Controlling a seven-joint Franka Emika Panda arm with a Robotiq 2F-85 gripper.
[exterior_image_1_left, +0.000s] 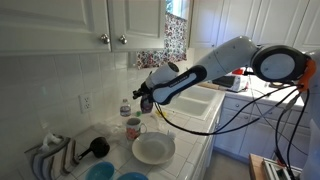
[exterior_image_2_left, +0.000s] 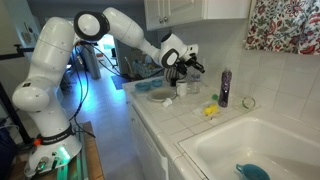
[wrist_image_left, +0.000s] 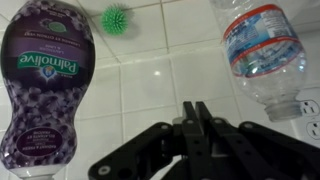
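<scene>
My gripper enters the wrist view from the bottom edge, its dark fingers close together and shut, with nothing clearly visible between them. In exterior view 2 the gripper hangs above the counter near the wall. A purple Palmolive bottle lies to the left of the fingers in the wrist view. To their right shows a clear water bottle with a red and blue label. The small green spiky ball is near the top edge. Both bottles are apart from the fingers.
A white bowl and a mug stand on the tiled counter. Close to the sink is a small yellow item. A black utensil and a rack line the wall. Blue dishes lie in front of the bowl.
</scene>
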